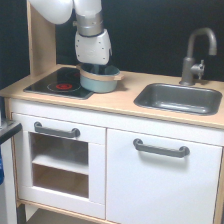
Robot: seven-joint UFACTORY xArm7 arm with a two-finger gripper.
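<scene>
A blue-grey pot [100, 84] stands on the countertop, partly over the right edge of the black stovetop. Its rim has a light wood-coloured handle on the right. Directly above it, my white gripper [95, 68] points straight down, its lower end at the level of the pot's rim. The fingers are dark and blend with the pot's inside and the dark wall, so whether they are apart or touch the pot cannot be made out.
The black stovetop [55, 84] is bare on the left. A sink [180, 98] with a grey faucet [191, 60] is on the right, with clear wooden counter [124, 94] between. Below are an oven-like door [60, 165] and a cabinet door [160, 185], both with grey handles.
</scene>
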